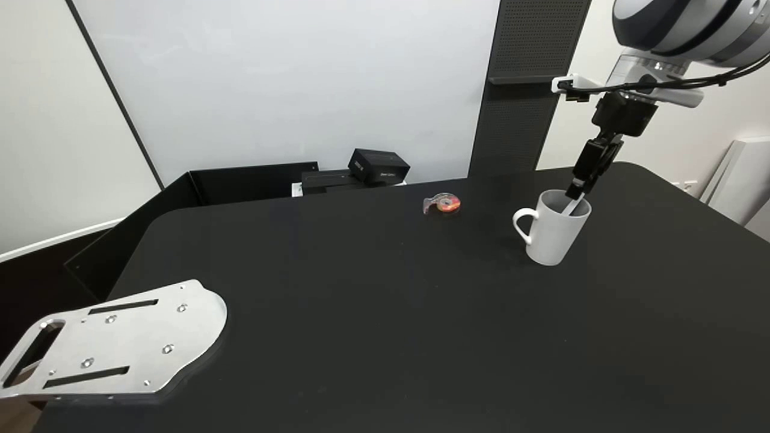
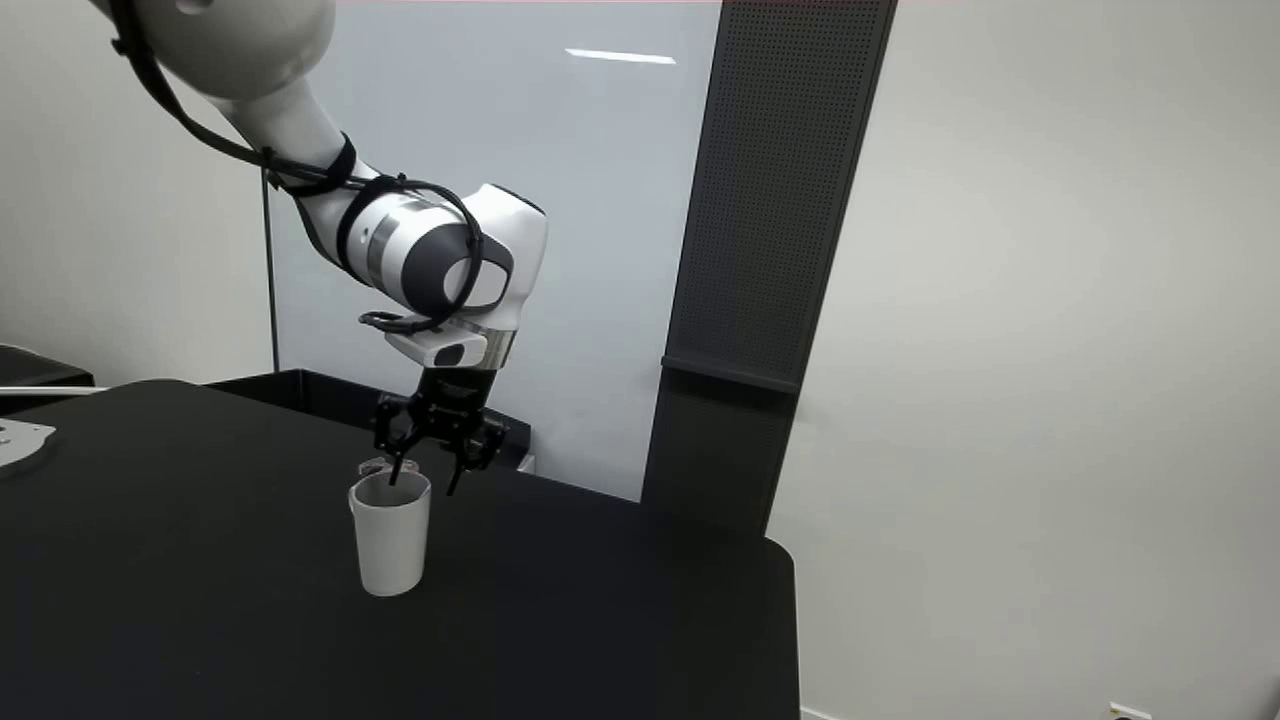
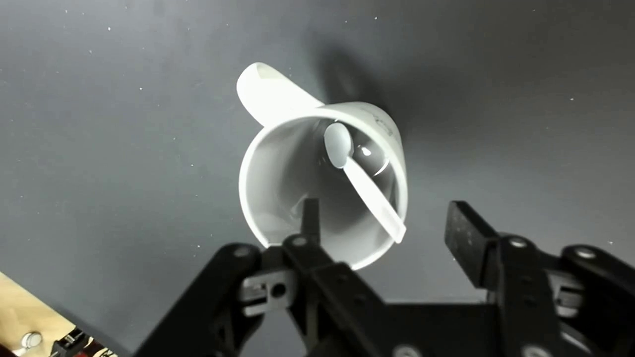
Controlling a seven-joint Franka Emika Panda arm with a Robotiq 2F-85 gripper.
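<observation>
A white mug stands upright on the black table, its handle pointing left in exterior view 1. Inside it leans a small white spoon, bowl down at the bottom and handle end against the rim. My gripper is open, with its fingers straddling the mug's rim and the spoon's handle end. One finger reaches over the mug's mouth, while the other is outside the wall. From exterior view 2, a clear gap shows between the two fingertips of the gripper. Neither finger appears to touch the spoon.
A tape dispenser lies behind and left of the mug. A metal plate sits at the table's left front corner. Beyond the back edge is a black box in a tray. The middle of the table is bare.
</observation>
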